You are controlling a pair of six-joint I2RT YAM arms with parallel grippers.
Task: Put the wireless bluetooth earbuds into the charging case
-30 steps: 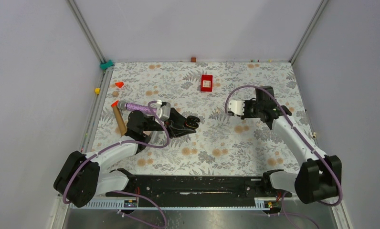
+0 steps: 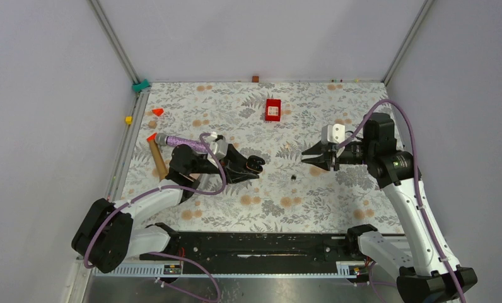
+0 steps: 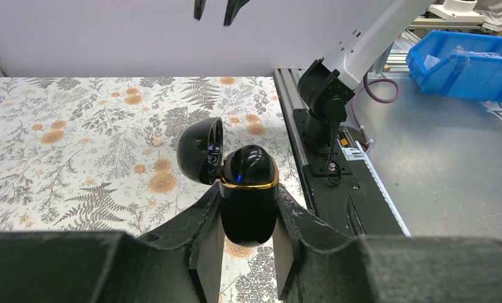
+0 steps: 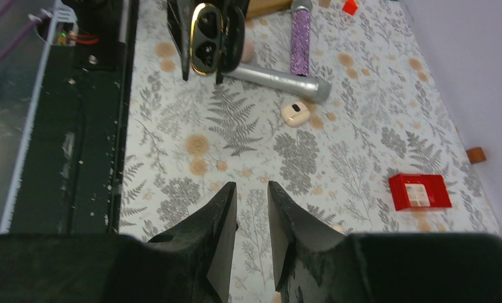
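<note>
A glossy black charging case, lid open, is held in my left gripper, shut on it; the case appears left of centre in the top view and at the top of the right wrist view. A small dark object, possibly an earbud, lies on the table between the two grippers, partly hidden behind the fingers in the right wrist view. My right gripper hangs to the right, above and apart from it, its fingers slightly apart with nothing visible between them.
A red box sits at the back centre. A purple-and-silver microphone, a wooden-handled tool and small red pieces lie at the left. The table's middle and right are mostly clear.
The right gripper's fingertips have swung up, to the front and to the left, now in plain view from above. The left gripper and case have barely moved. The small dark object is now visible.
</note>
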